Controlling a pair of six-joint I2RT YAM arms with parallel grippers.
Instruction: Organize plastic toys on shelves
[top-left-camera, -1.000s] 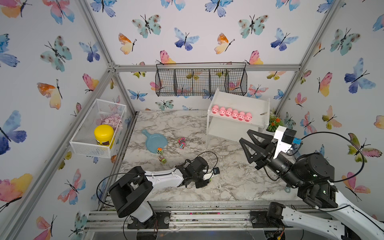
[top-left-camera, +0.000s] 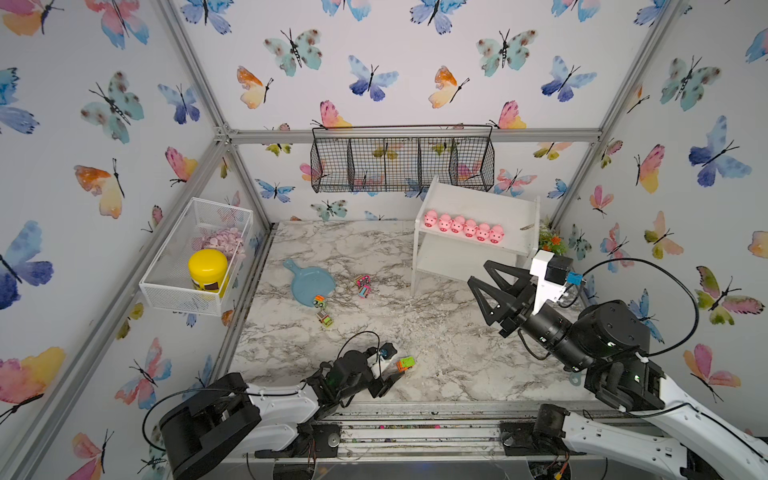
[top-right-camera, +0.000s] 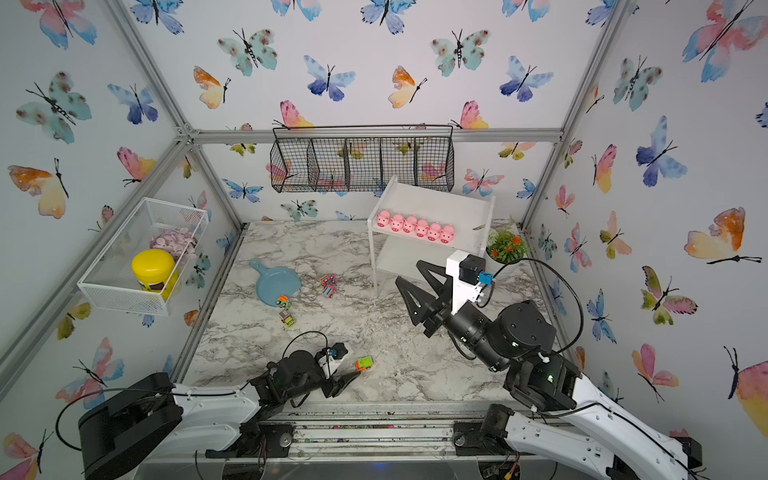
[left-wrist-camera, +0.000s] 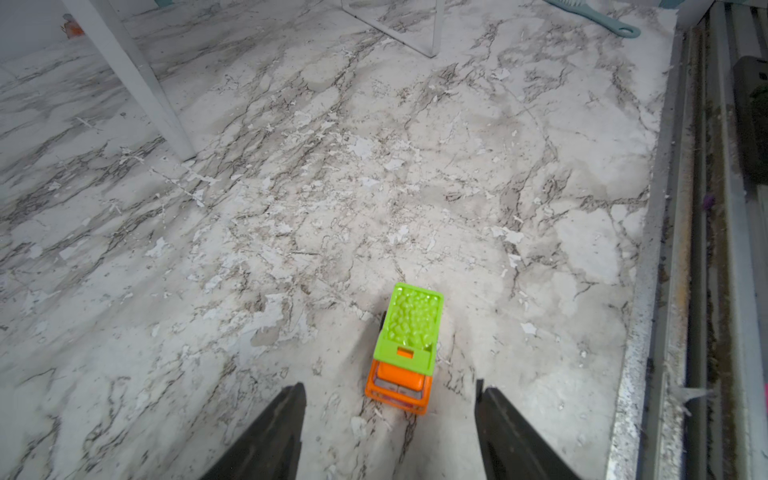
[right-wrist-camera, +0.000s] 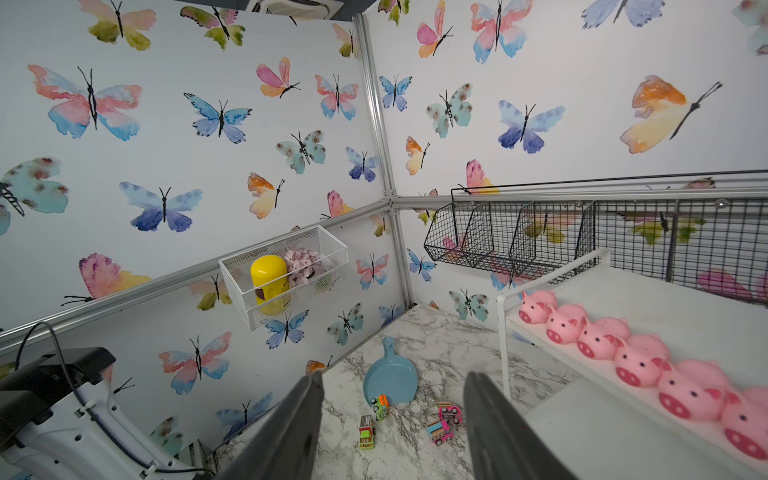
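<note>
A green and orange toy truck (left-wrist-camera: 408, 348) lies on the marbled table, ahead of and between the parted fingers of my left gripper, which stands open and touches nothing. The truck also shows in the top left view (top-left-camera: 406, 363). My right gripper hangs high in front of the white shelf (top-left-camera: 456, 261), open and empty. Pink toy pigs (top-left-camera: 463, 226) stand in a row along the shelf's upper board; its lower board looks bare where visible. More small toy vehicles lie to the left: two pink ones (top-left-camera: 364, 285), an orange and green one (top-left-camera: 320, 301) and a greenish one (top-left-camera: 325, 318).
A blue pan-shaped plate (top-left-camera: 312, 285) lies at the back left. On the left wall hangs a white basket (top-left-camera: 165, 304) with a yellow container. A black wire rack (top-left-camera: 384, 164) spans the back wall; a potted plant (top-right-camera: 504, 244) stands right of the shelf. Mid-table is clear.
My left arm has drawn back to the left and toward the front, uncovering the green and orange truck. The right arm has shifted slightly left.
</note>
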